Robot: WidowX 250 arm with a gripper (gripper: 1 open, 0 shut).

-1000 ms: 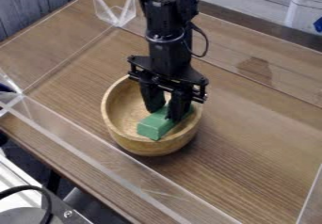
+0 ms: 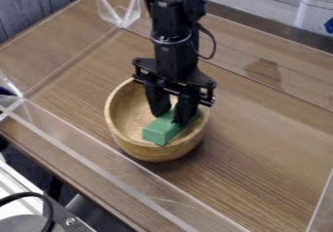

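Observation:
My black gripper [image 2: 173, 103] reaches down from the top centre into a round wooden bowl [image 2: 132, 135] in the middle of the table. It is shut on a green block [image 2: 160, 133], which lies tilted inside the bowl toward its right half. The dark fingers cover the upper part of the block, so their exact contact with it is partly hidden.
The wooden table [image 2: 254, 153] is mostly clear to the right and upper left of the bowl. A white clear-sided object [image 2: 119, 7] stands at the back left. Dark cables and white hardware lie at the lower left edge.

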